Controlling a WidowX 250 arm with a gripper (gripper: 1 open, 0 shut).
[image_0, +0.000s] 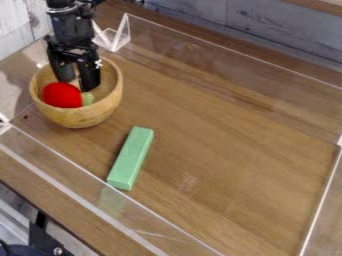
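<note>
A wooden bowl (88, 114) stands at the upper left, holding a red round object (60, 95) and something pale green (87, 98) beside it. My black gripper (72, 70) reaches down into the back of the bowl, open, just behind the red object; its fingertips are partly hard to make out against the bowl's contents. A green bar (131, 158) lies on the table to the lower right of the bowl.
The wooden tray floor (241, 130) is clear across the middle and right. Clear low walls edge it, and a clear plastic bracket (114, 38) sits at the back left.
</note>
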